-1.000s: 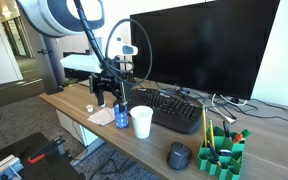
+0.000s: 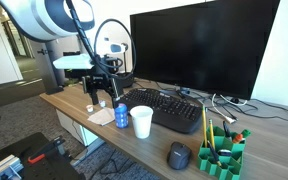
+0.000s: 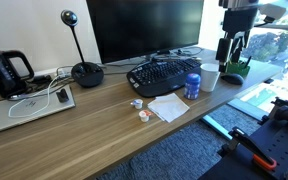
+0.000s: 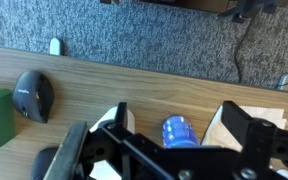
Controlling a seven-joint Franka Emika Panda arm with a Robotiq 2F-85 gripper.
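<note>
My gripper is open with nothing between its fingers, above the front part of the wooden desk. Below it, in the wrist view, stands a blue can (image 4: 178,131), partly covered by the gripper body. Left of the can is a white cup (image 4: 112,122), also partly hidden behind a finger. Both stand upright on the desk in exterior view 1, the can (image 2: 121,116) just left of the cup (image 2: 141,122). Exterior view 2 shows a sheet of white paper (image 3: 167,108) beside the can (image 3: 193,86), with small white pieces (image 3: 144,116) near it.
A black mouse (image 2: 179,156) and a green box (image 2: 222,150) holding several tools stand to the right. The keyboard (image 2: 166,108) and monitor (image 2: 204,48) are behind. In exterior view 2, a kettle (image 3: 12,72) and a webcam on a stand (image 3: 82,50) occupy the left; a flat silver laptop lies before them.
My gripper has shifted left and slightly up in exterior view 1, away from above the blue can. The can, cup and other desk items appear unmoved.
</note>
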